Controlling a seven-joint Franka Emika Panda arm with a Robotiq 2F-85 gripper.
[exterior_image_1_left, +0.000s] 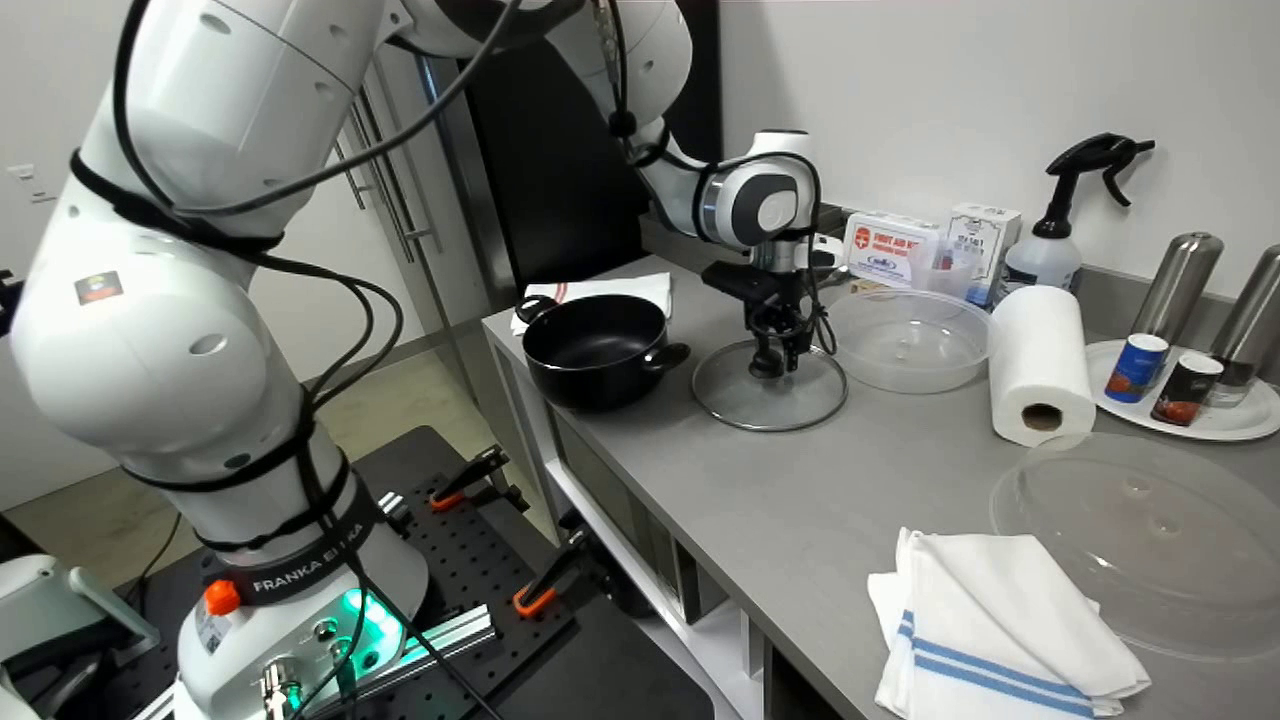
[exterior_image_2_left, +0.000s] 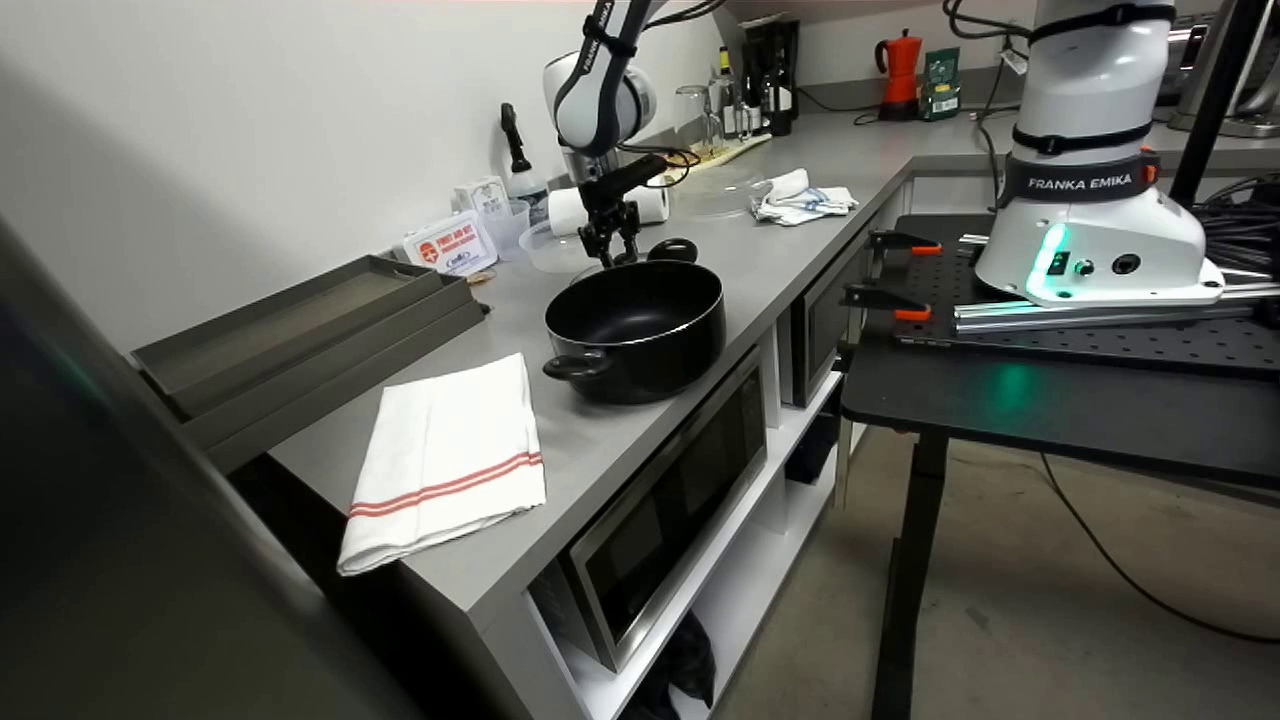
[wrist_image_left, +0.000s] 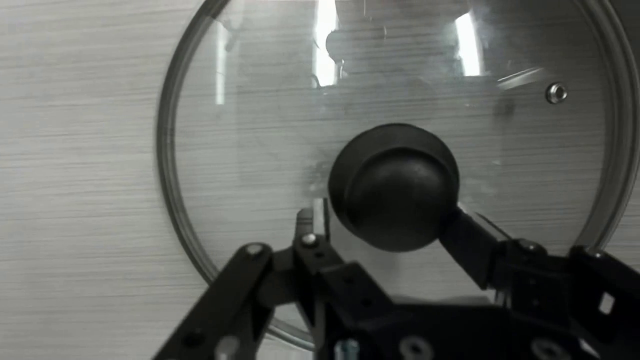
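A round glass lid (exterior_image_1_left: 792, 406) with a metal rim lies flat on the counter, beside a black pot (exterior_image_1_left: 596, 342). Its black knob (wrist_image_left: 393, 189) stands up in the middle. My gripper is low over the lid, its fingers part open with one finger on each side of the knob. In the wrist view the right finger (wrist_image_left: 468, 240) appears to meet the knob, while the left finger (wrist_image_left: 321, 219) sits close to its lower left edge; whether that one touches is unclear. The pot has no cover on it, and its inside looks empty.
A clear plastic bowl (exterior_image_1_left: 912, 348) stands just right of the lid, with a paper towel roll (exterior_image_1_left: 1038, 360) beyond it. A white towel with red stripes (exterior_image_2_left: 450, 450) lies by the pot. The counter in front of the lid is bare.
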